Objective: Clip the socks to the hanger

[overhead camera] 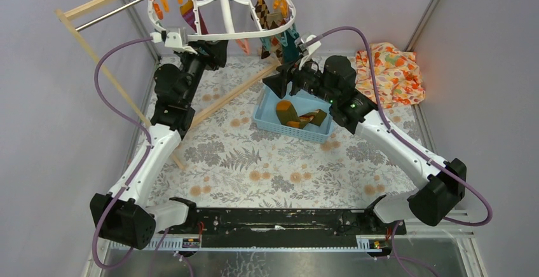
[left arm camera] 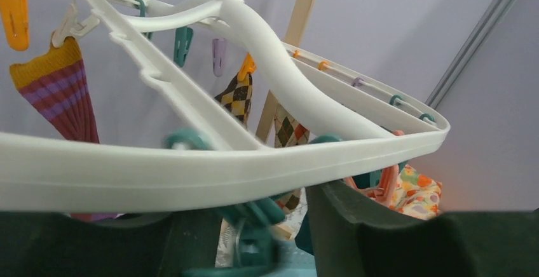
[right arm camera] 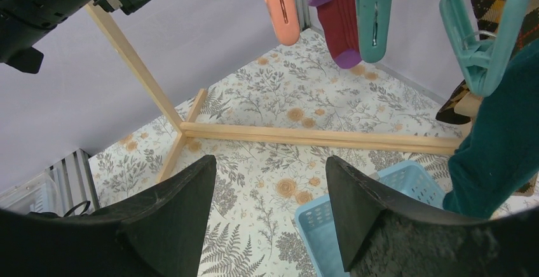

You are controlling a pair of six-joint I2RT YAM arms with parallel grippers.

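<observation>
A white clip hanger [overhead camera: 229,35] hangs from the wooden frame. Socks hang on it: a striped one [left arm camera: 54,96], argyle ones [left arm camera: 233,99] and a teal one [right arm camera: 492,137]. My left gripper [overhead camera: 213,51] is at the hanger's near rim, part open, with a teal clip [left arm camera: 251,239] blurred between or beside its fingers; I cannot tell if it touches. My right gripper [overhead camera: 283,80] stands open above the blue basket [overhead camera: 267,118], empty between its fingers. Olive-and-orange socks [overhead camera: 289,115] lie in the basket.
An orange-patterned cloth [overhead camera: 388,74] lies at the back right. Wooden legs [overhead camera: 222,102] cross the floor at left. The front middle of the patterned surface is clear.
</observation>
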